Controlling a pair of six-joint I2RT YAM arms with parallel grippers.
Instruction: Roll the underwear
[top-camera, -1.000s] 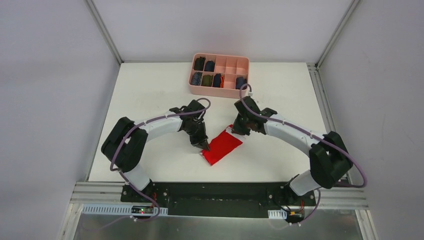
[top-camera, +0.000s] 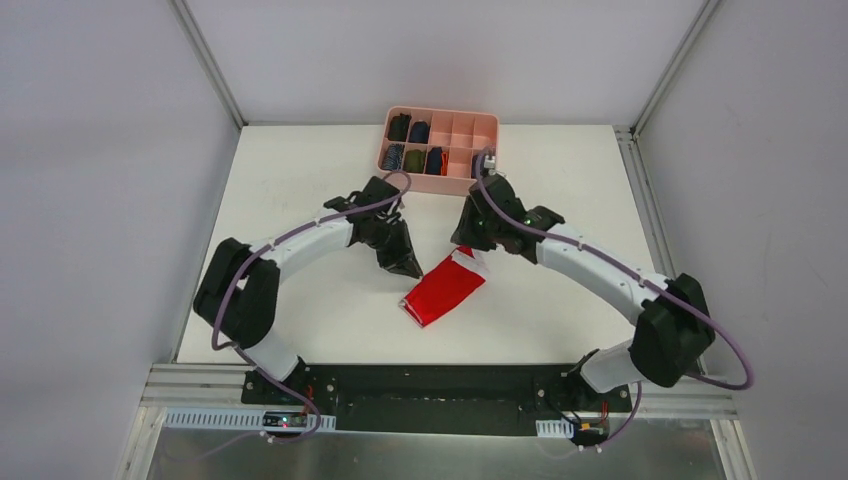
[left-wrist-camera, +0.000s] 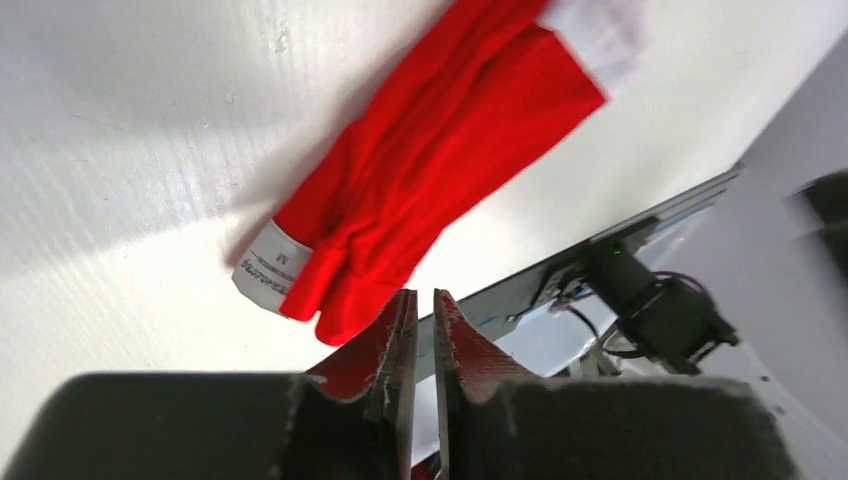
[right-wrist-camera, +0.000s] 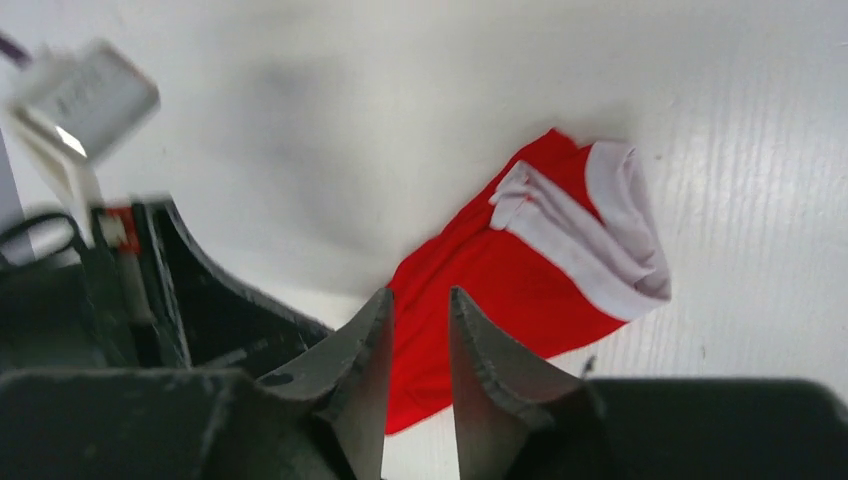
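Note:
The red underwear (top-camera: 440, 290) lies folded into a long strip on the white table (top-camera: 300, 200), white waistband at its upper right end. The left wrist view shows creases, folded layers and a printed label (left-wrist-camera: 270, 265) at the other end. My left gripper (top-camera: 415, 272) hangs above the underwear's left side, its fingers close together with nothing seen between them. My right gripper (top-camera: 458, 240) is over the upper end; in the right wrist view its fingertips stand apart with nothing held, and the red cloth (right-wrist-camera: 520, 280) lies below them.
A pink divided box (top-camera: 470, 130) with dark rolled items and a red one stands at the back middle. The table is clear to the left, right and front of the underwear.
Both grippers have moved up and back from the underwear since about a second ago, uncovering more of it. The underwear lies in about the same place.

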